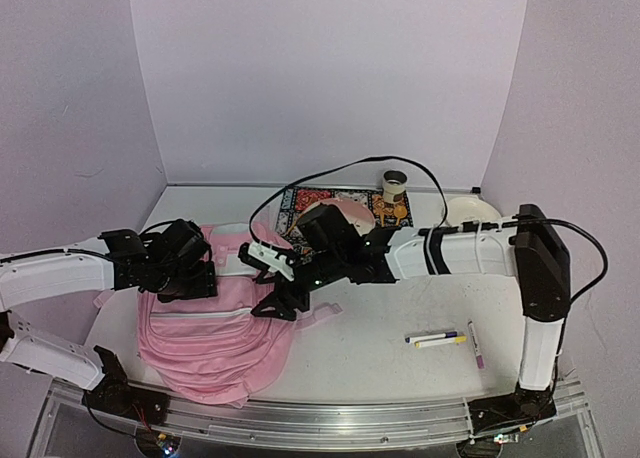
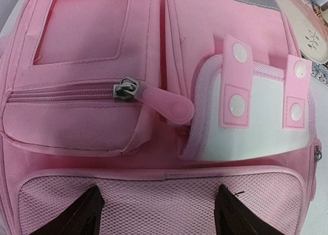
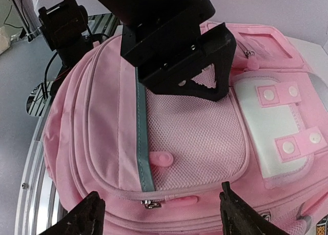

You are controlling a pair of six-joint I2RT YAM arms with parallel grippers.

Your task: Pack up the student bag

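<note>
The pink student bag lies front up on the left part of the table. Above its middle my left gripper is open; bag fabric shows beyond its spread fingers, with a mesh pocket below. My right gripper is also open, at the bag's right side. In the right wrist view, a metal zipper slider with a pink pull appears between its fingers, apparently not gripped. Part of the left gripper crosses the top of that view, over the mesh pocket.
Several markers lie at the table's front right. At the back are a patterned mat with a pink plate, a cup and a white plate. The grippers are close together above the bag. Bare table shows to the right.
</note>
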